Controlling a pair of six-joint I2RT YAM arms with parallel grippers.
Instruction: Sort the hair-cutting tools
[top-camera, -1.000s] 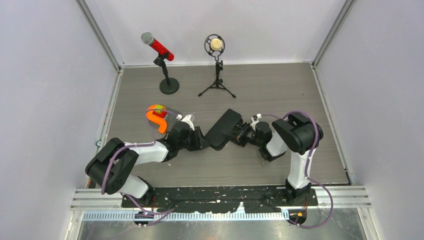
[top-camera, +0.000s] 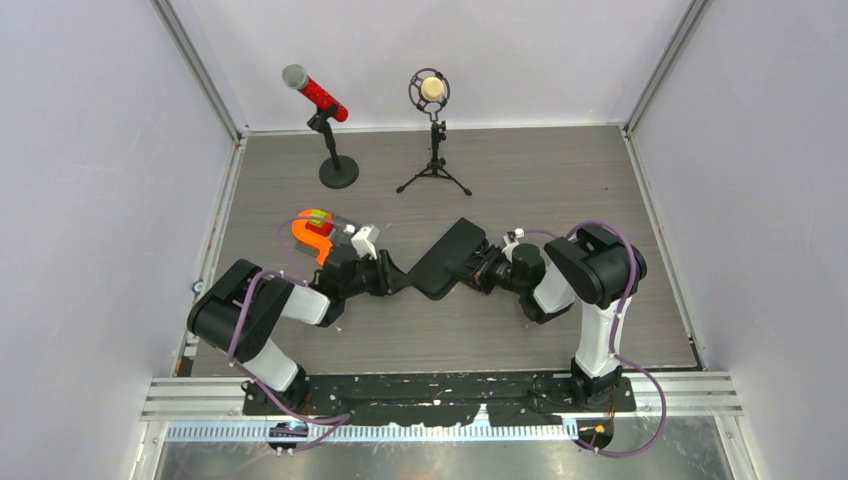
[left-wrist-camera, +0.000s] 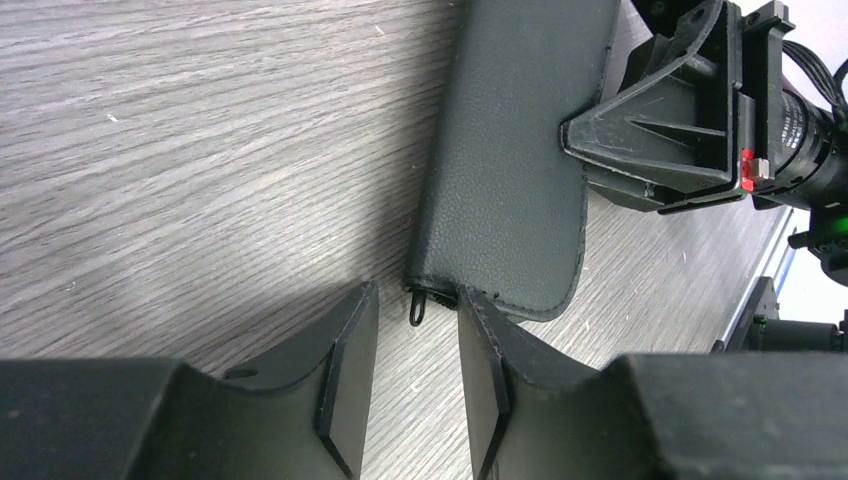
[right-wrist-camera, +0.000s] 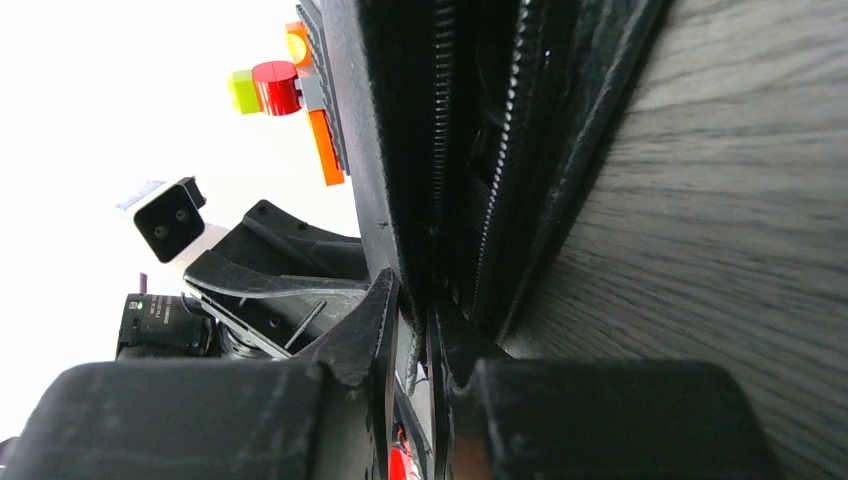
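A black leather-like zip case lies slanted at mid-table, its flat face up in the left wrist view. At its near corner a small zipper pull sticks out. My left gripper is open, with that pull in the gap between its fingertips; no grip on it shows. On the opposite side, my right gripper is shut on the case's edge. Two zipper tracks run along the case's side, with a dark gap between them. No hair cutting tools can be made out; the inside is too dark to read.
A toy assembly with orange, red and yellow-green parts sits behind the left gripper. Toward the back stand a red microphone and a tripod microphone. The right side and front of the table are clear.
My left gripper has drawn back slightly left from the case corner, and its elbow has shifted right and up in the top view. The right arm and the case look unmoved.
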